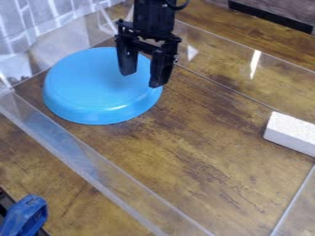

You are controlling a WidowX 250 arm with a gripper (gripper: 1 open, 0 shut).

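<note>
My black gripper [143,66] hangs from the top of the view over the right part of a round blue disc [88,90]. Its two fingers stand apart, open, with nothing visible between them. Whether the fingertips touch the disc is unclear.
A white block [290,131] lies at the right on the wooden table [185,175]. A blue object [20,218] is at the lower left corner. Clear plastic walls run along the left and right. The middle and lower table is clear.
</note>
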